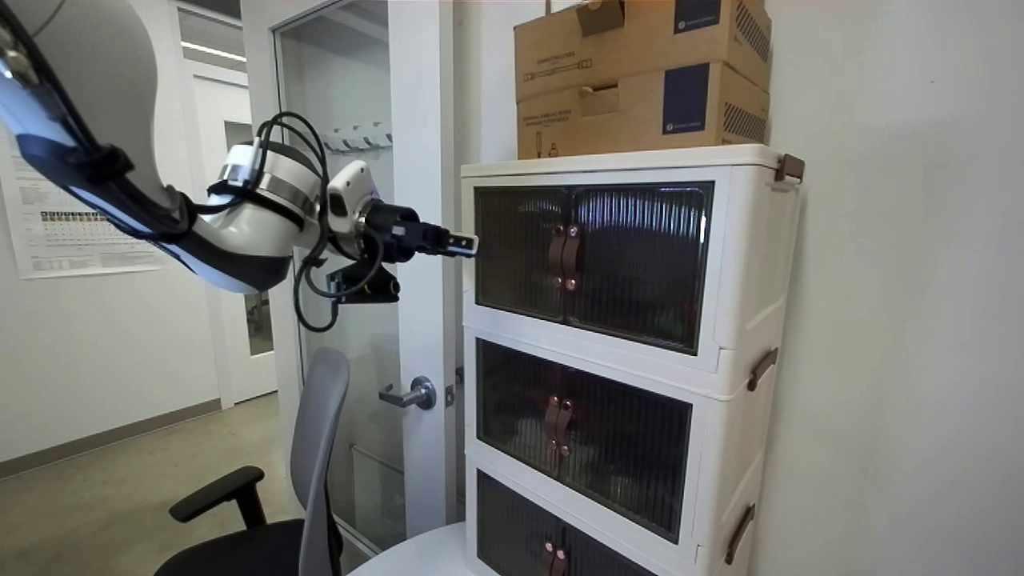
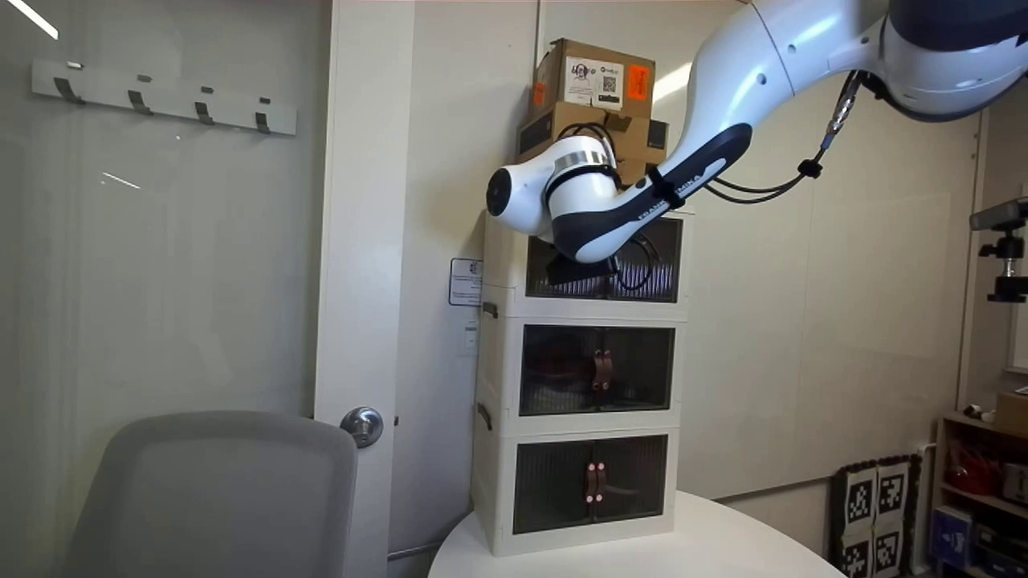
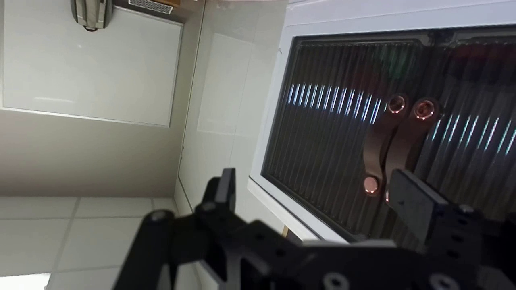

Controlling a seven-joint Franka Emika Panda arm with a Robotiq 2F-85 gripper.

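A white stacked cabinet (image 1: pixel 629 370) has dark ribbed doors, all closed in its three tiers. At the top tier, two brown leather handles with copper studs, the left handle (image 3: pixel 378 145) and the right handle (image 3: pixel 411 133), hang side by side in the wrist view. My gripper is open, its fingers far apart with nothing between them. One finger (image 3: pixel 411 203) overlaps the right handle's lower end in that view; contact cannot be told. From the side, the gripper (image 1: pixel 463 246) points at the upper doors, short of the handles. The arm hides it in exterior view 2.
Cardboard boxes (image 1: pixel 643 82) are stacked on the cabinet. The cabinet stands on a round white table (image 2: pixel 742 544). A glass door with a lever handle (image 1: pixel 410 393) and an office chair (image 1: pixel 322 442) are near its left side in exterior view 1.
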